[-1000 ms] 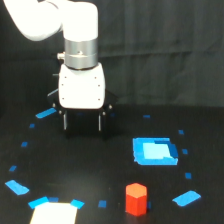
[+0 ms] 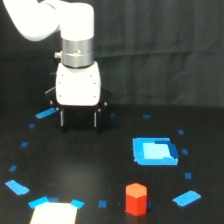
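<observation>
My gripper (image 2: 79, 119) hangs at the upper left, pointing down over the dark surface. Its two dark fingers are well apart, so it is open, with nothing visible between them. Near the front, right of centre, sits a small red block (image 2: 136, 195), clear of the gripper. A blue square outline (image 2: 137, 152) lies farther back on the right, around a white and light-blue patch (image 2: 157, 152). At the bottom left edge is a cream-coloured square piece (image 2: 53, 214), partly cut off by the frame.
Small blue marks are scattered over the black surface (image 2: 85, 165). Larger light-blue strips include one at the left (image 2: 17, 187) and one at the right (image 2: 186, 198). Open room lies between the gripper and the red block. A dark curtain (image 2: 160, 60) hangs behind.
My gripper has shifted slightly to the left in the view, still open. The red block, the blue square and the cream piece have not moved.
</observation>
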